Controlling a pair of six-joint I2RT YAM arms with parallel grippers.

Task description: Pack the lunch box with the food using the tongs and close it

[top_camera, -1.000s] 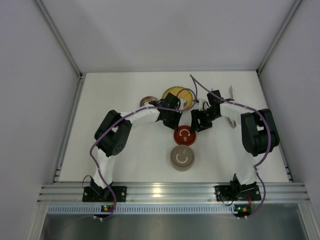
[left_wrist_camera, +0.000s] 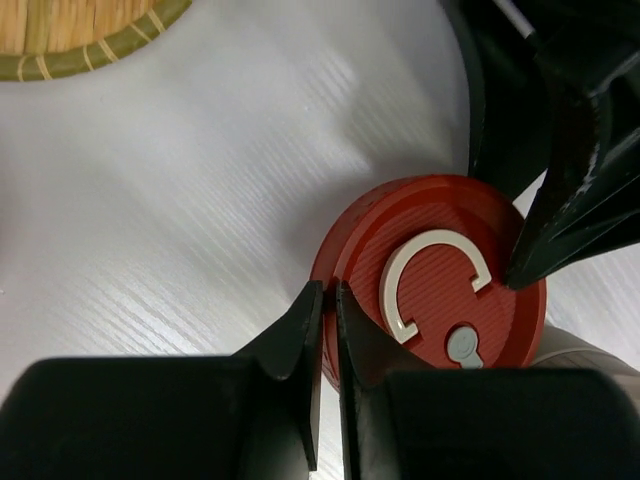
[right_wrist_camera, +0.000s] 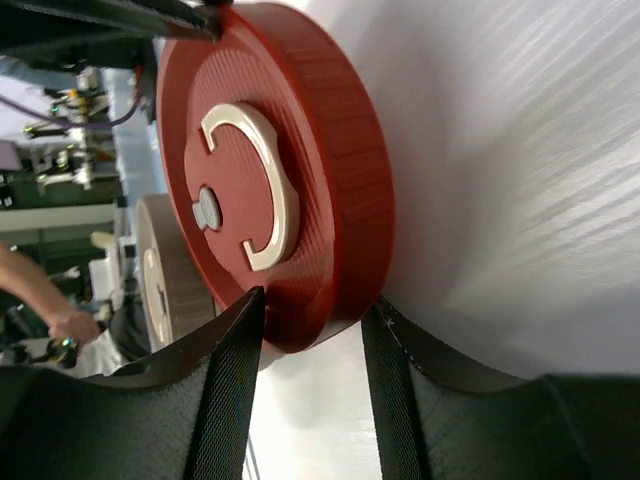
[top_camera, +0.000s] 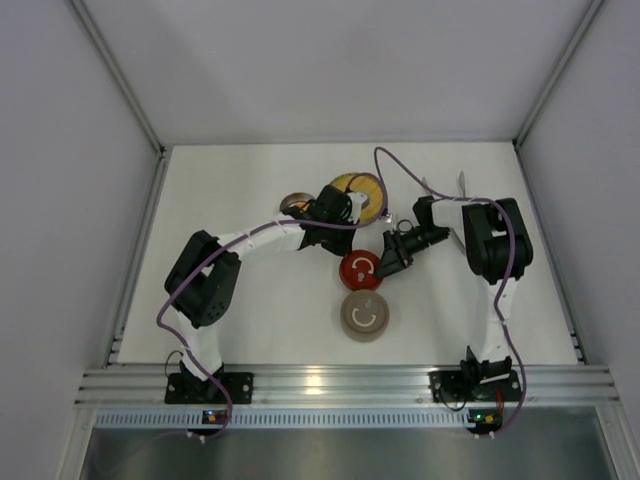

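Note:
A red round lid (top_camera: 362,262) with a cream C-shaped handle lies between my two grippers near the table's middle. My left gripper is at its left edge, fingers close together against the rim; whether they pinch it cannot be told. Across the lid, my right gripper has its fingers apart, with the lower part of the red rim between them. A beige round lunch box piece (top_camera: 364,316) with a similar handle sits just in front of the red lid. The black fingers (left_wrist_camera: 565,215) of the right gripper reach over the lid's far edge in the left wrist view.
A yellow woven round tray (top_camera: 373,187) lies behind the lid, partly under my left arm. A brown bowl (top_camera: 297,200) is left of it. Silvery utensils (top_camera: 462,183) lie at the right. The front left of the table is clear.
The red lid has shifted slightly left. My left gripper has moved a little left as well. My right gripper has come forward and left, lower over the lid's right side.

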